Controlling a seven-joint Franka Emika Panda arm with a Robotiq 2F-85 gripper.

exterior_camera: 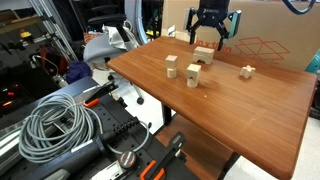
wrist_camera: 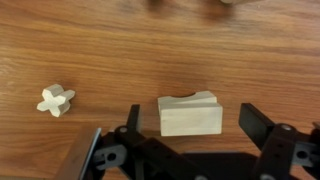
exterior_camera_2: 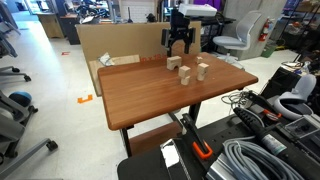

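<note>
My gripper (exterior_camera: 210, 42) stands open over a pale wooden block (exterior_camera: 204, 54) near the back of the table. In the wrist view that block (wrist_camera: 191, 116) shows between the two dark fingers, with a gap on both sides, and the gripper holds nothing. Exterior view 2 also has the gripper (exterior_camera_2: 180, 48) above the block (exterior_camera_2: 174, 62). Whether the fingertips are at the block's height is hard to tell.
A small cross-shaped wooden piece (exterior_camera: 247, 71) lies right of the block. Two upright wooden blocks, one (exterior_camera: 171, 66) left of the other (exterior_camera: 193, 75), stand nearer the front. The right part of the brown table (exterior_camera: 245, 115) is clear. Cardboard (exterior_camera: 270, 40) stands behind the table.
</note>
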